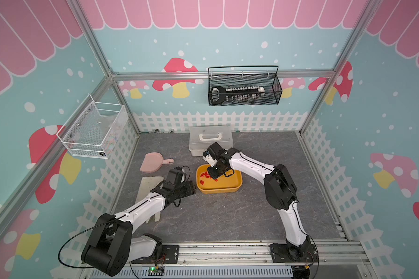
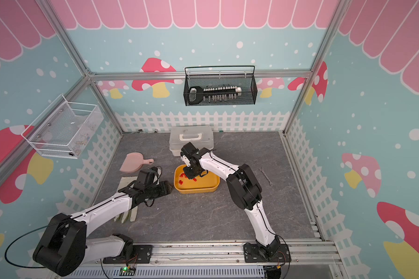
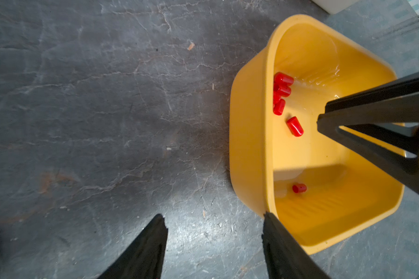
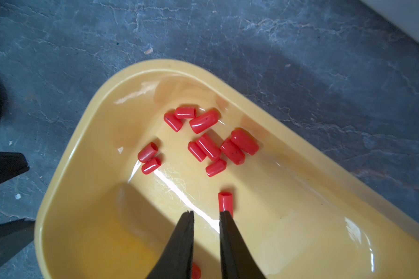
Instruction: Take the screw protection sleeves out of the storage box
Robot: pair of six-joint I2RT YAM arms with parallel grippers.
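Several small red screw protection sleeves (image 4: 215, 167) lie on the floor of the yellow storage box (image 3: 247, 134), most near its far-left corner. One sleeve (image 3: 299, 187) rests apart, near the front wall. My right gripper is over the box, pointing down, its fingertips a narrow gap apart. Beyond that gap, a single sleeve (image 4: 225, 202) is partly covered by a fingertip. No sleeve shows clearly gripped at the tips; lower down, a bit of red appears between the fingers. Outside the box, to its left, my left gripper is open and empty above the table.
Behind the yellow box stands a lidded translucent case (image 1: 211, 140) with a handle. A pink board (image 1: 152, 162) and pale gloves (image 2: 127, 213) lie to the left. A wrench (image 2: 265, 176) is at the right. The table's front middle is clear.
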